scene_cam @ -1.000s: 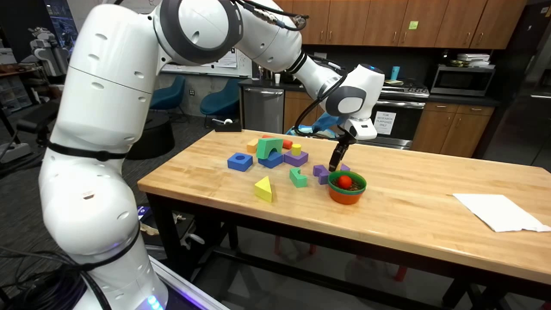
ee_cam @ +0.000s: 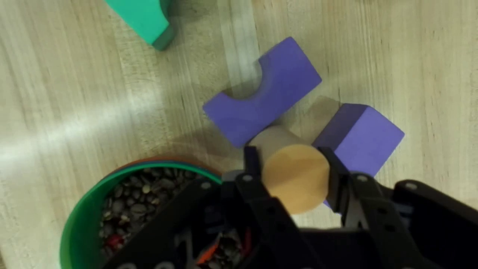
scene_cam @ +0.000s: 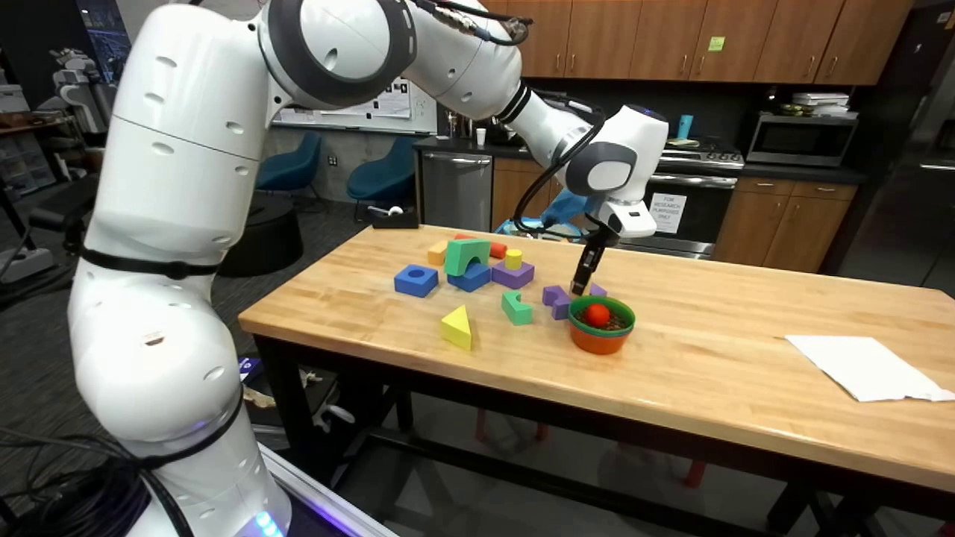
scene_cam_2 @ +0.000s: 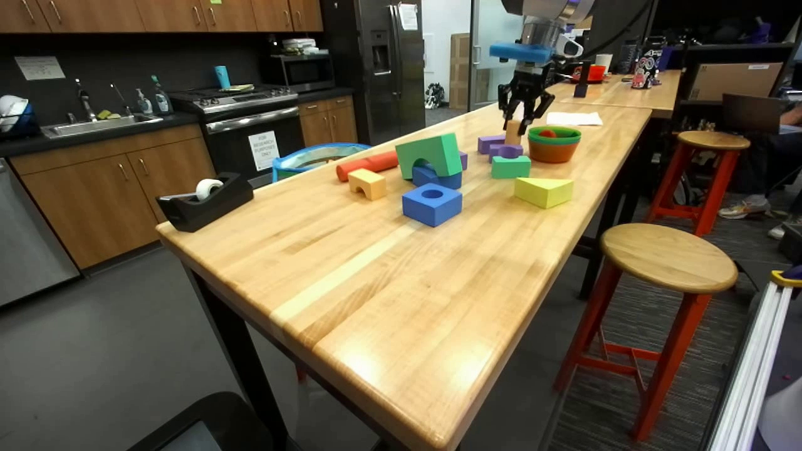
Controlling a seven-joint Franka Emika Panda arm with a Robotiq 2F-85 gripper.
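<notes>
A tan wooden cylinder (ee_cam: 295,177) stands upright between the fingers of my gripper, which is shut on it. Exterior view 2 shows the cylinder (scene_cam_2: 513,133) below the black gripper, close to the tabletop; whether its base touches the wood I cannot tell. On one side of it lies a purple notched block (ee_cam: 278,92), and on the other a purple block (ee_cam: 369,136), partly behind a finger. Beside the gripper is a green bowl (ee_cam: 74,226) nested in an orange one (scene_cam: 597,343), holding dark beans and a red ball (scene_cam: 597,314).
Nearby lie a green notched block (scene_cam: 516,308) and a yellow triangular block (scene_cam: 456,328). Farther left is a cluster with a green arch (scene_cam: 467,255), a blue holed block (scene_cam: 416,280) and others. White paper (scene_cam: 864,365) lies right; the table between it and the bowls is clear.
The arm has shifted very slightly, with the gripper in nearly the same place beside the bowls. The blocks and bowls have not visibly moved.
</notes>
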